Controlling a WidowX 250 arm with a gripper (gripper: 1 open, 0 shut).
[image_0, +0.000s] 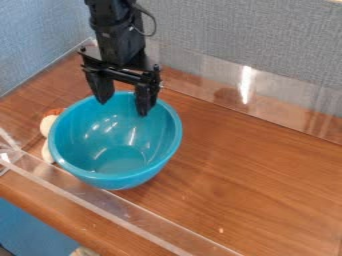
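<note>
My black gripper (123, 88) hangs open over the back part of a glossy turquoise bowl (118, 160), its two fingers apart near the rim, nothing seen between them. The bowl stands on the wooden table at the left of the camera view and looks empty inside. Behind its left side, partly hidden, lie a pale rounded object (48, 128) and a small orange piece.
The wooden table (254, 190) is clear to the right. A grey textured back wall (254, 40) and a blue side wall border it, with clear panels along the edges. A transparent strip runs along the front left edge.
</note>
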